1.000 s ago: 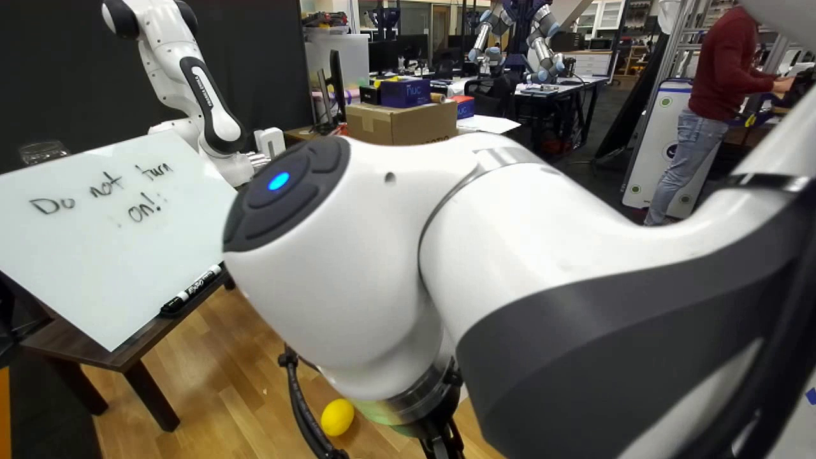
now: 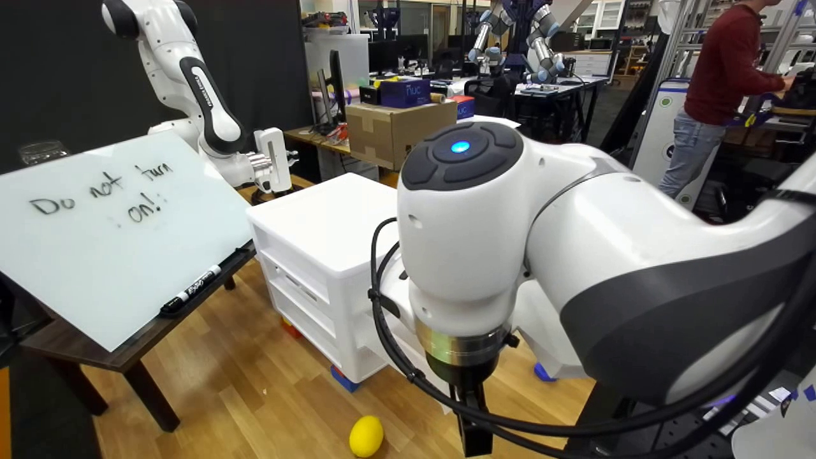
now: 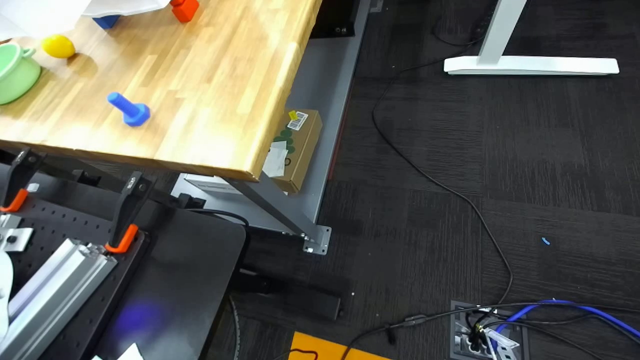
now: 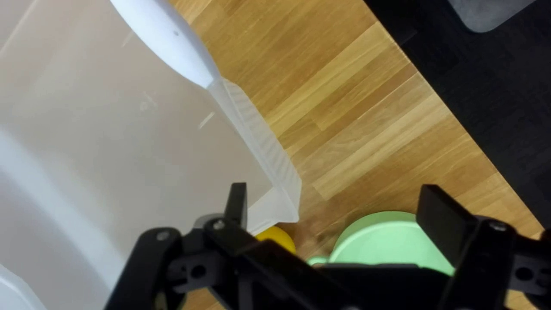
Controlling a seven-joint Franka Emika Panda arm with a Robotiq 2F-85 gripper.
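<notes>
My gripper stands open in the wrist view, with no object held between its fingers. Below its tips is part of a light green pot [image 4: 392, 245], partly covered by the gripper body. A yellow lemon-like object [image 4: 276, 238] peeks out beside the left finger, close to the corner of a translucent white drawer or bin [image 4: 155, 134]. In exterior view 1 the gripper [image 2: 474, 432] points down at the bottom edge, right of the yellow object [image 2: 366, 437]. The white drawer unit [image 2: 329, 222] is partly hidden by my arm.
A blue bolt-shaped piece [image 3: 131, 110] stands near the table's front edge. Bare wood [image 3: 222, 90] lies to its right. The whiteboard [image 2: 115, 222] leans at the left, with a marker [image 2: 197, 283] on its ledge. Another white arm [image 2: 206, 99] stands behind it.
My arm has moved to the right and farther back in exterior view 1, uncovering the drawer unit. The yellow object sits slightly lower and farther right than before.
</notes>
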